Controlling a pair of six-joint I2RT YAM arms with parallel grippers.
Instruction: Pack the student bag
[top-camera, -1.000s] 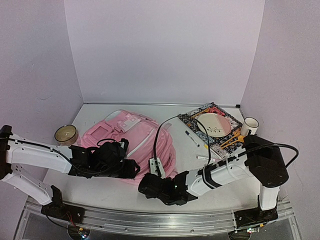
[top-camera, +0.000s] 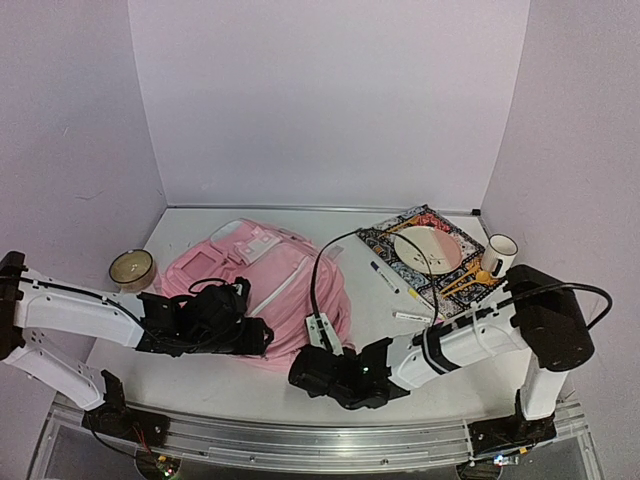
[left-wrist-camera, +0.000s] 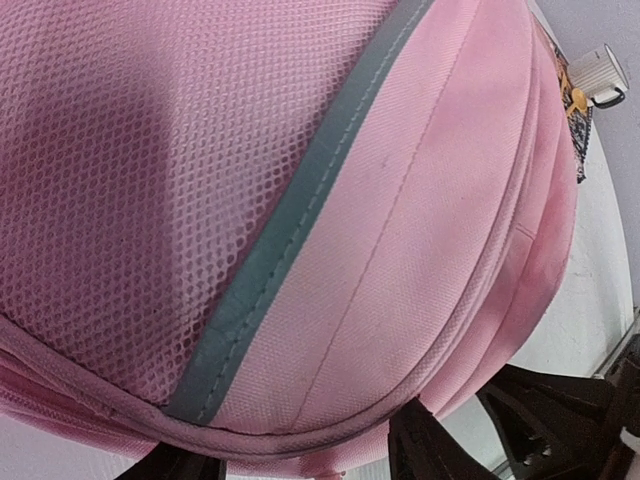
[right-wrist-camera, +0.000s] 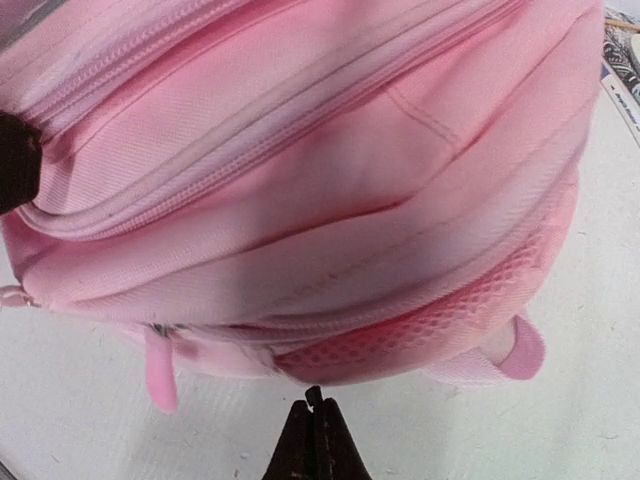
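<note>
The pink bag (top-camera: 290, 270) lies on the table, left of the middle. Close over its near side is my left gripper; in the left wrist view this gripper is open, its black fingers apart at the bag's piped pink edge, and whether cloth is between them is unclear. My right gripper is shut just off the bag's near bottom edge, with nothing visible between its fingers. A pink zipper pull (right-wrist-camera: 160, 370) hangs to the left of it. From above, the right fingertips are hidden by the arm.
At the right lie a patterned mat (top-camera: 385, 240), a plate (top-camera: 428, 248), orange cutlery (top-camera: 470, 280), a white mug (top-camera: 498, 256) and a marker (top-camera: 384, 276). A bowl (top-camera: 132, 268) stands at far left. The right arm spans the front right.
The right arm is now slightly further right than a second ago. The left gripper moved very slightly left. The bag looks unmoved.
</note>
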